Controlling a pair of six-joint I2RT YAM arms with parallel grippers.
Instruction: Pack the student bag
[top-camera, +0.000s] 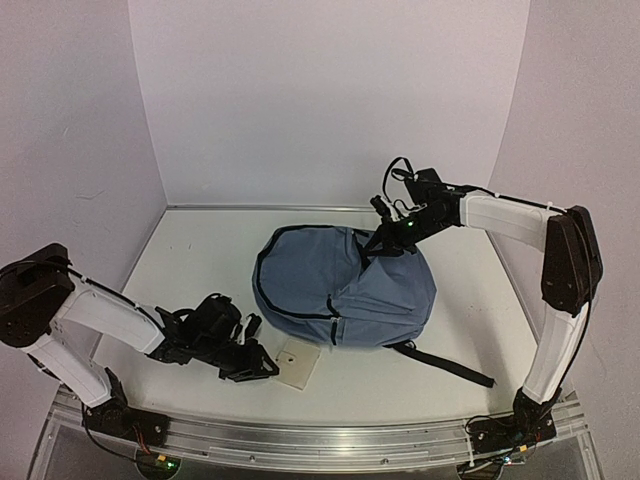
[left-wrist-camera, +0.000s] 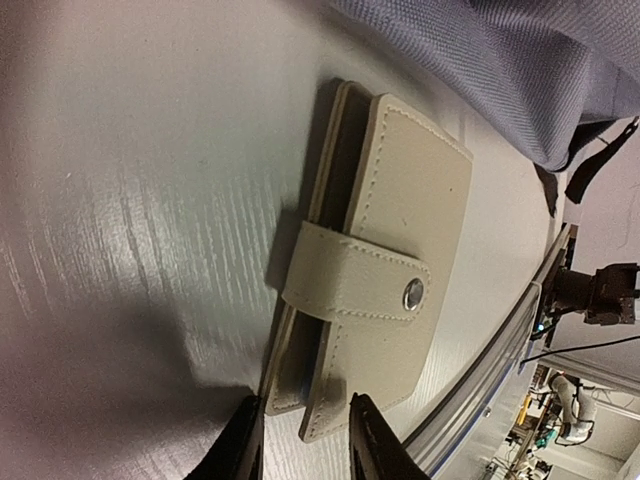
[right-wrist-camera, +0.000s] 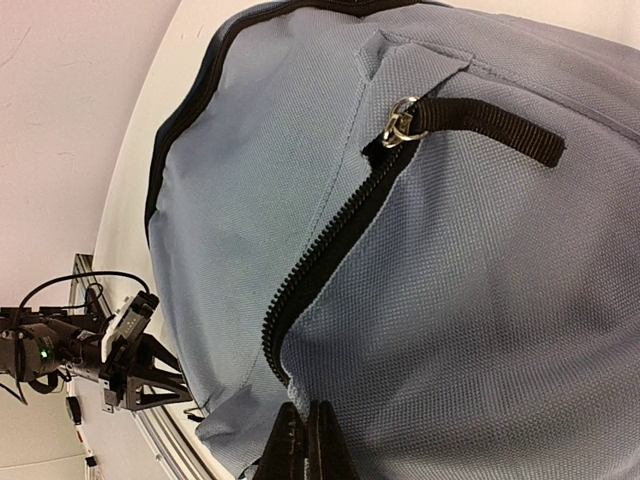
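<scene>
A cream notebook with a snap strap lies on the table in front of the bag. My left gripper is at its left end. In the left wrist view the notebook's near corner shows between the fingertips of the left gripper, which stand apart. The blue-grey bag lies flat in the middle. At its back right, my right gripper is at the pocket opening. Seen from the right wrist, the fingers are close together on a fold of bag fabric beside the black zipper.
A black strap stretches from the bag toward the front right. The table is bare at the back left and along the right side. A metal rail runs along the front edge.
</scene>
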